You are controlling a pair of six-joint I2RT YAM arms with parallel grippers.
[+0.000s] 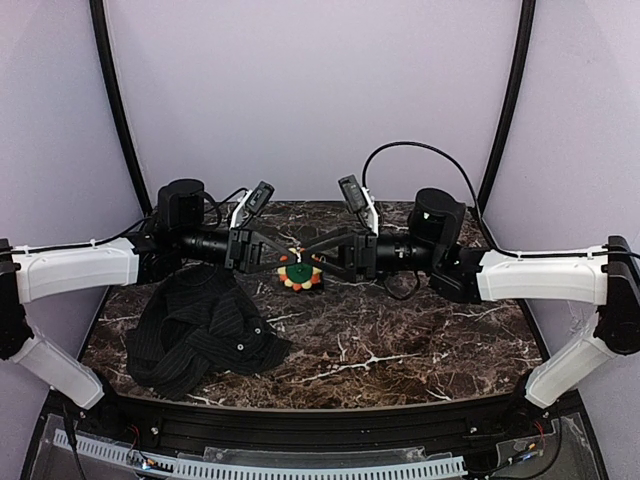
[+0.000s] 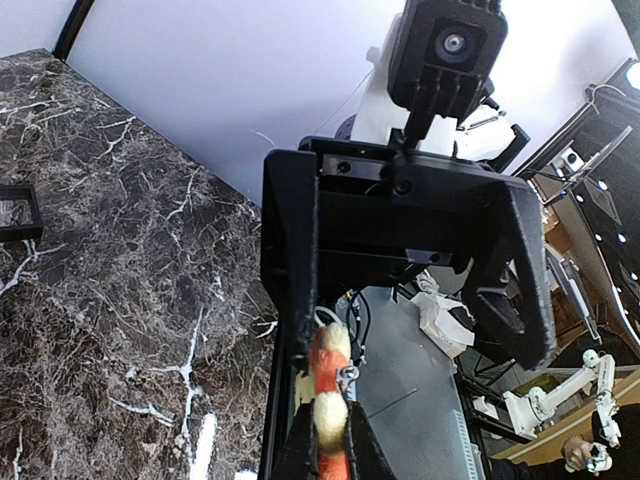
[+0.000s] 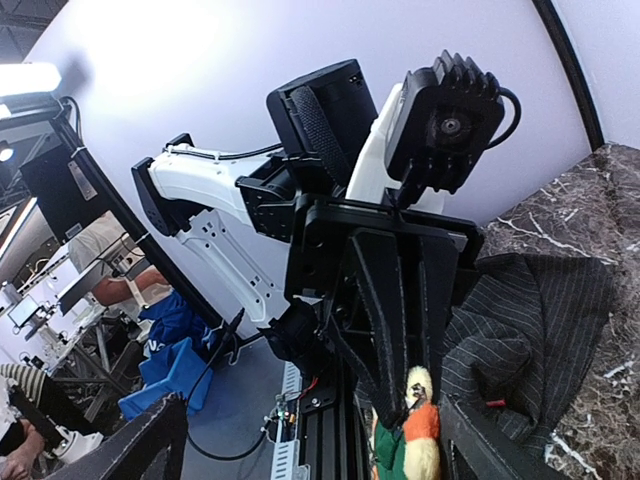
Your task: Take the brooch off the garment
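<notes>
The plush sunflower brooch [image 1: 298,275], green with yellow and orange petals, hangs above the table centre from my left gripper [image 1: 280,255], which is shut on its upper edge. A small metal piece shows at the petals [image 2: 330,410] in the left wrist view. My right gripper [image 1: 325,255] stands open close beside the brooch, on its right, with its fingers at the top petals. The dark pinstriped garment [image 1: 205,330] lies crumpled on the left of the table, apart from the brooch, also seen behind my left gripper in the right wrist view.
The marble table [image 1: 420,350] is clear at the front right. A black frame-like object [image 2: 32,218] lies on the table in the left wrist view, partly out of frame. The walls enclose the table at the back and sides.
</notes>
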